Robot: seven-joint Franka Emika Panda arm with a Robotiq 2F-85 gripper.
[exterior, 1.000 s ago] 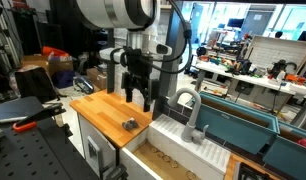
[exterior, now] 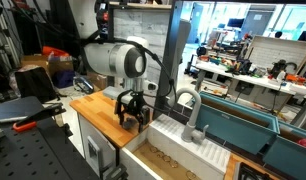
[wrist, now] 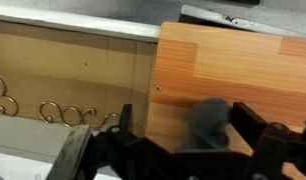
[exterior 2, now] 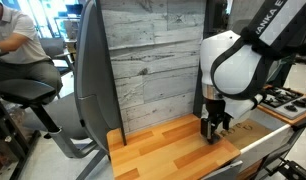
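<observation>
A small grey object [wrist: 207,125], soft-looking and dark at its lower end, rests on the wooden board [wrist: 228,65]. In the wrist view it lies between my open fingers, closer to the right one. My gripper [exterior: 131,121] is low over the board's front right part, pointing down. In exterior view 2 the grey object [exterior 2: 215,138] shows partly behind the dark fingers. Whether either finger touches it cannot be told.
To the right of the board is a shallow open bin [exterior: 173,158] with several rings on its floor. Beyond it stands a grey faucet [exterior: 191,112]. The board's left part [exterior: 93,105] is clear.
The arm has come down from well above the board to the grey object, which it now largely hides in exterior view 1. The object shows no clear shift.
</observation>
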